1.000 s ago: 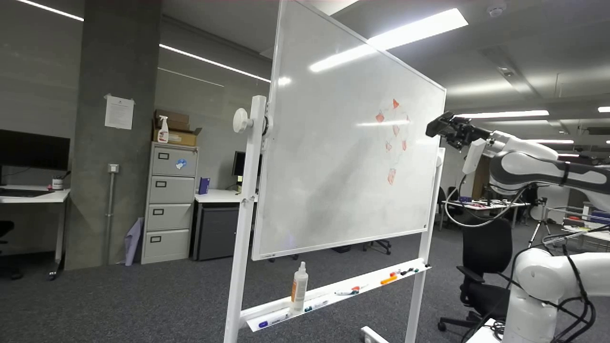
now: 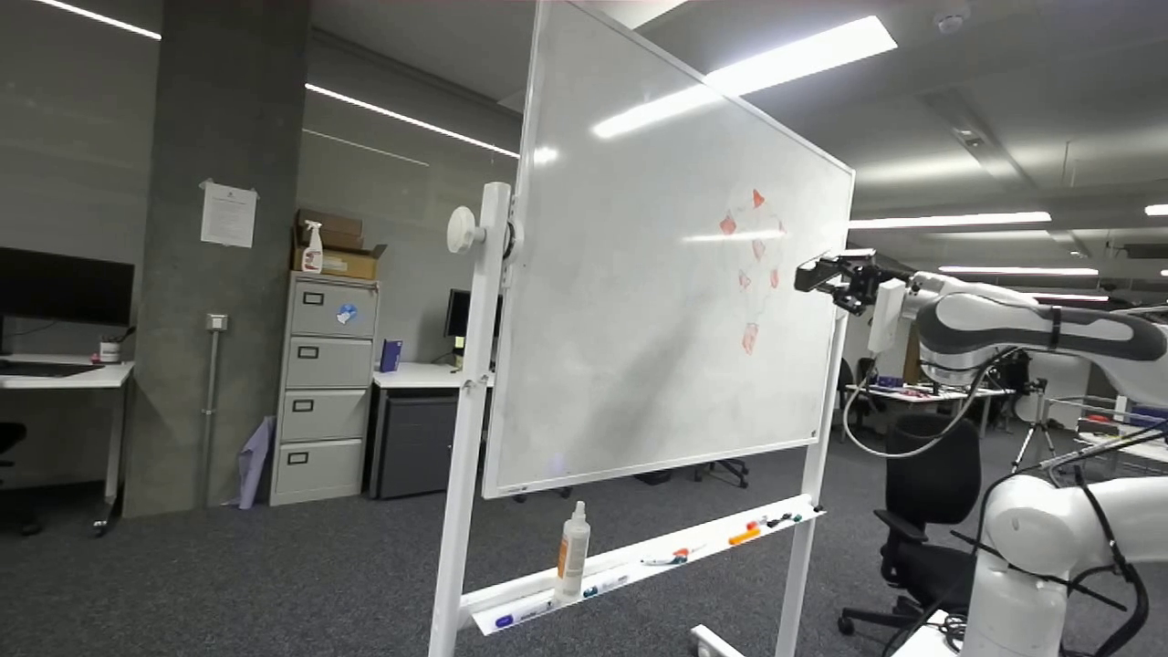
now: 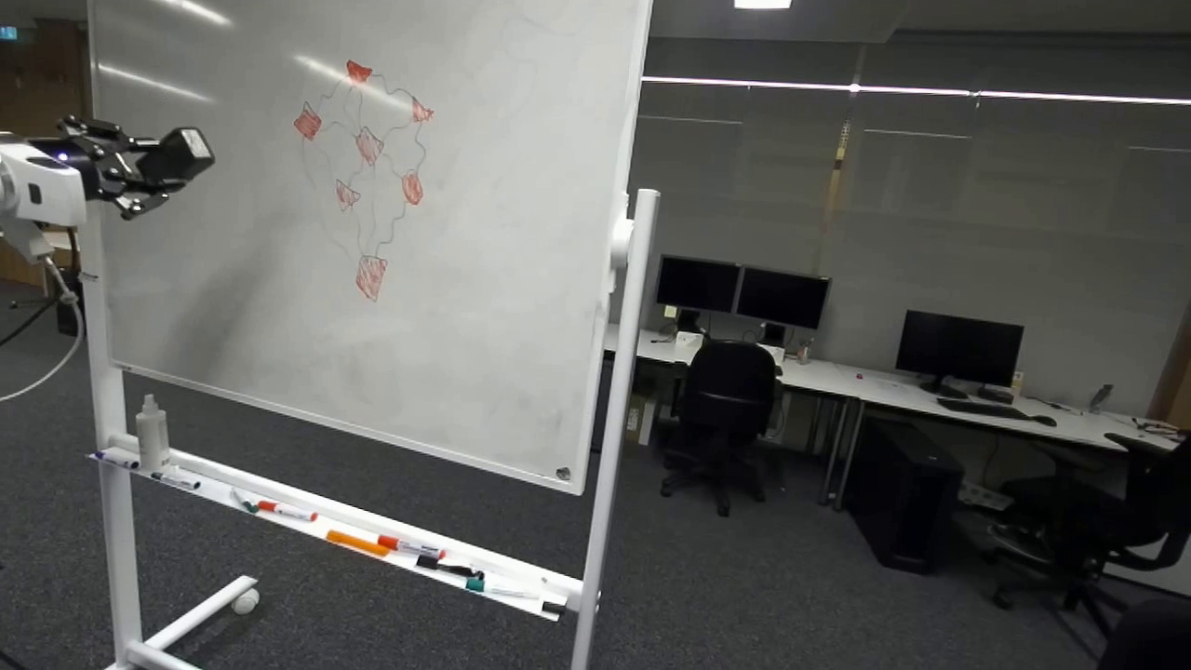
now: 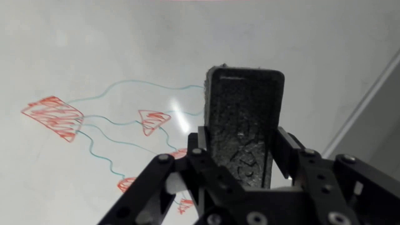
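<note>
My gripper is shut on a black block-shaped eraser (image 4: pixel 245 108), whose dark casing faces the wrist camera. In exterior view 2 the eraser (image 3: pixel 179 156) juts out from the gripper (image 3: pixel 151 177) at the board's left, with its pale end turned towards the board side. The whiteboard (image 2: pixel 635 296) bears red hatched shapes, among them a large one (image 4: pixel 54 116), joined by thin wavy teal lines. From exterior view 1, the gripper (image 2: pixel 827 283) appears in front of the board's right edge. Whether the eraser touches the board I cannot tell.
Below the board runs a white tray (image 3: pixel 301 523) with several markers and an orange pen (image 3: pixel 357 542). A spray bottle (image 2: pixel 572 553) stands at one end of it. A black office chair (image 2: pixel 931 504) is behind the arm.
My arm has moved towards the board, leftward and slightly down in exterior view 1, and the gripper has levelled out. The red drawings look the same.
</note>
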